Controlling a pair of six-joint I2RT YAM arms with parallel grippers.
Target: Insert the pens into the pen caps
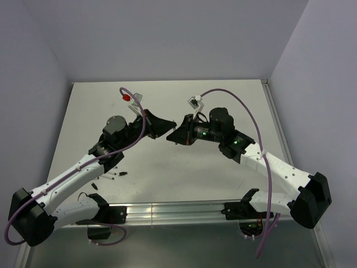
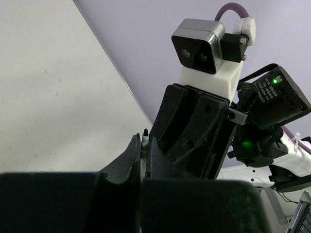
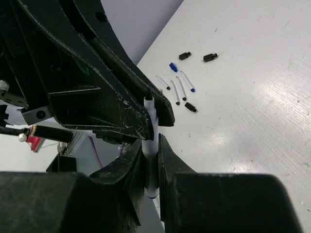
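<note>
A white pen (image 3: 151,153) with a small black tip stands between my two grippers, which meet above the table. In the right wrist view, my right gripper is shut on its lower body. The left gripper reaches in from the upper left of that view, shut on the pen nearer its tip. From the left wrist view the black tip (image 2: 146,131) pokes up just past my left fingertips. Only a short white stretch of the pen (image 1: 174,125) shows in the top view. Whether a cap sits on its hidden lower end, I cannot tell.
Several loose pens (image 3: 181,88) lie on the table, at the front left in the top view. Around them are a blue cap (image 3: 173,67) and black caps (image 3: 210,57). The table's middle and right (image 1: 223,173) are clear.
</note>
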